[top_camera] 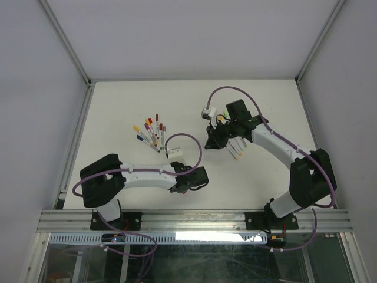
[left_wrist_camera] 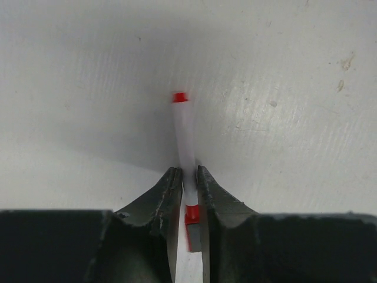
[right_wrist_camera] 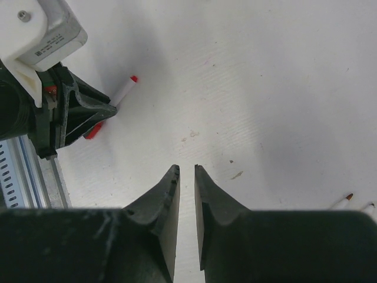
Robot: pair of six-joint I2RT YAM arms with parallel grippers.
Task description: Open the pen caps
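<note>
My left gripper (top_camera: 187, 186) is down at the front middle of the table, shut on a white pen with a red cap (left_wrist_camera: 185, 135); in the left wrist view the pen runs between its fingertips, red at both ends. In the right wrist view this pen (right_wrist_camera: 125, 89) shows at upper left under the left gripper. My right gripper (top_camera: 213, 141) hangs over the middle right of the table, with a narrow gap between its fingers and nothing seen in it.
Several loose pens (top_camera: 154, 134) lie at the left middle of the table. More pens (top_camera: 234, 151) lie at the right, partly under the right arm. The back of the table is clear.
</note>
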